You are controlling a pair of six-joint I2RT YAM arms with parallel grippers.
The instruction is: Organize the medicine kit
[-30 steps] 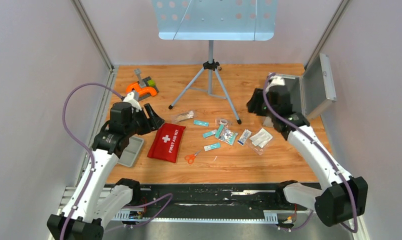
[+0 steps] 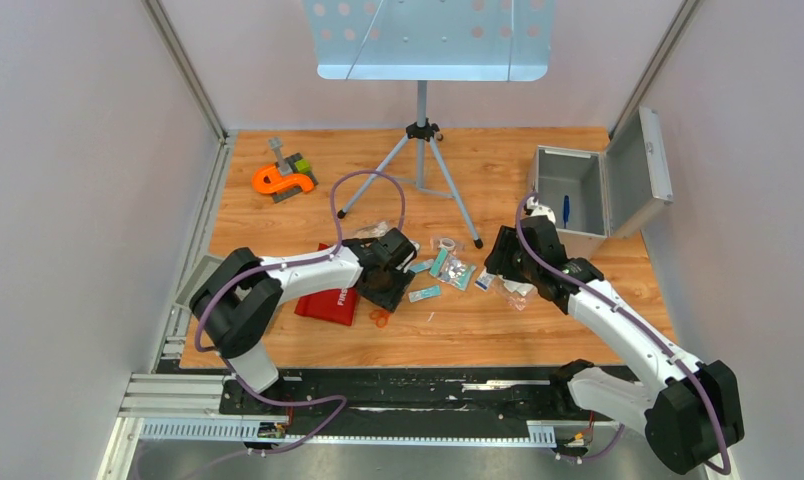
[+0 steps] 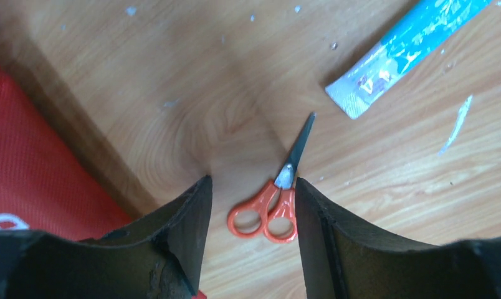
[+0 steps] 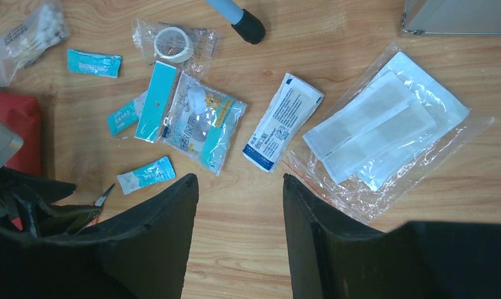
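Note:
Orange-handled scissors (image 3: 270, 212) lie on the table, their handles seen between the fingers of my left gripper, which is part open and holds nothing. A red first aid pouch (image 3: 36, 168) lies to the left of them. My right gripper is also part open and empty, above the table. Beyond its fingertips lie a white-blue packet (image 4: 283, 121) and a clear bag of white dressings (image 4: 391, 124). Further left are a bag with teal print (image 4: 203, 121), a wrapped tape roll (image 4: 174, 45) and several teal sachets (image 4: 146, 175). The swab bag (image 4: 30, 40) is at upper left.
A metal box (image 2: 570, 178) with its lid (image 2: 640, 175) open stands at the right, a blue object inside. The tripod stand (image 2: 421, 160) straddles the back centre. An orange tool (image 2: 281, 180) sits back left. The front right of the table is bare.
My left arm has swung right from beside the grey tray, across the red pouch to the scissors. My right gripper has come forward from near the box to the packet and dressings.

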